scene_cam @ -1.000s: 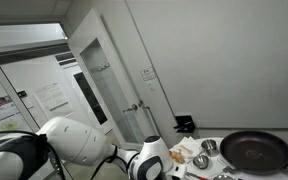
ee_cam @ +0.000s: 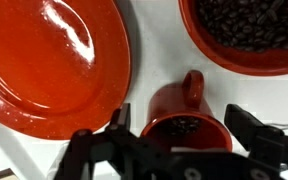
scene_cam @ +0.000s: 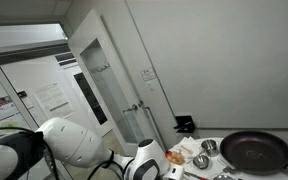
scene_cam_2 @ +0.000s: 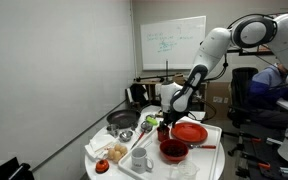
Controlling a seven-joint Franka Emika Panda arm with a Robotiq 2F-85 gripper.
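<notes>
A red mug [ee_cam: 189, 129] sits below my gripper in the wrist view, its handle pointing up the picture. The gripper is open, with one dark finger [ee_cam: 117, 120] to each side of the mug; whether they touch it I cannot tell. A red plate [ee_cam: 54, 60] fills the left of that view. At the upper right is a red bowl [ee_cam: 206, 45] holding dark beans. In exterior view 2, the red plate [scene_cam_2: 190, 131] and the red bowl [scene_cam_2: 173, 150] lie near the arm. Exterior view 1 does not show the mug.
A white mug stands left of the bowl in exterior view 2. A dark pan [scene_cam: 255, 151] and small metal cups [scene_cam: 209, 146] sit farther along the white table. A clear container [scene_cam_2: 184, 172] is near the front edge.
In exterior view 1 the arm's wrist has shifted slightly left and downward over the last second. The pan and metal cups have stayed where they were.
</notes>
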